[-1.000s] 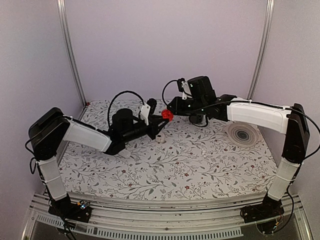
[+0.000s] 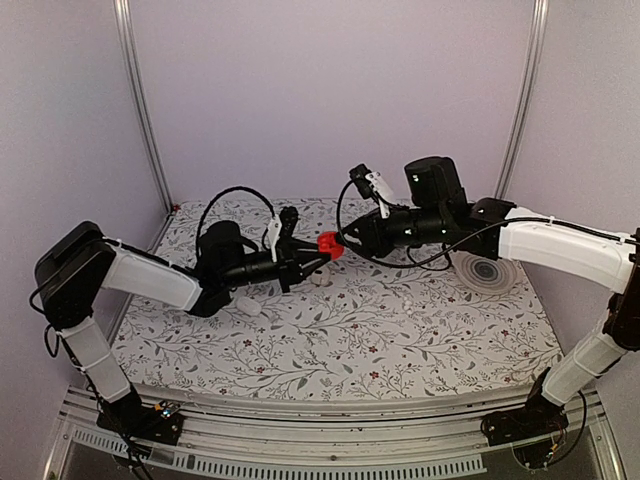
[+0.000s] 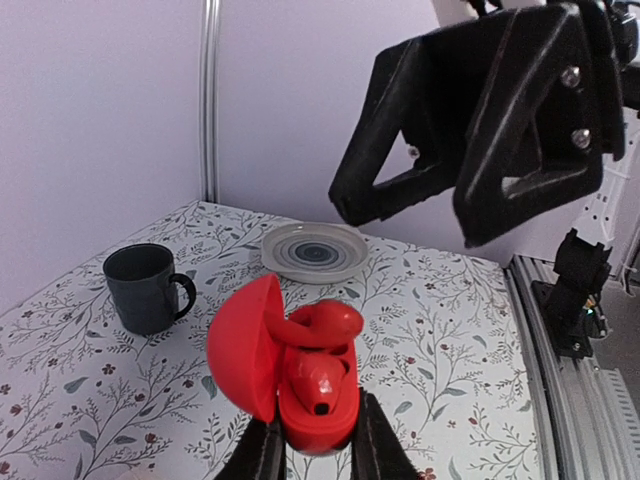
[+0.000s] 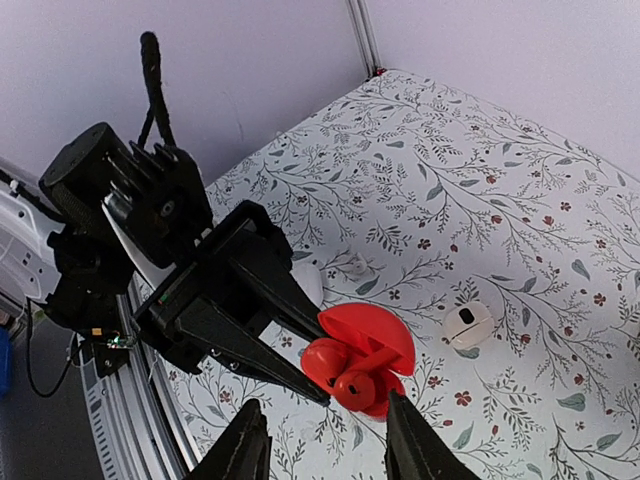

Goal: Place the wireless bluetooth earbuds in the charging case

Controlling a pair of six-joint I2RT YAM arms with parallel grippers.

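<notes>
My left gripper (image 2: 308, 258) is shut on the red charging case (image 2: 330, 244), whose lid is raised. Red earbuds (image 4: 355, 390) sit in the case, as the right wrist view shows; whether they are fully seated I cannot tell. In the left wrist view the case (image 3: 240, 350) is upright between the fingertips. My right gripper is open, its fingers just to the right of and above the case, with nothing between them.
A dark mug (image 3: 140, 295) and a round plate (image 3: 315, 270) stand at the back right. A small white object (image 4: 468, 325) and other pale items lie on the patterned table. The front of the table is clear.
My left gripper with the case has shifted slightly left since a second ago. My right gripper came down and tilted toward the case.
</notes>
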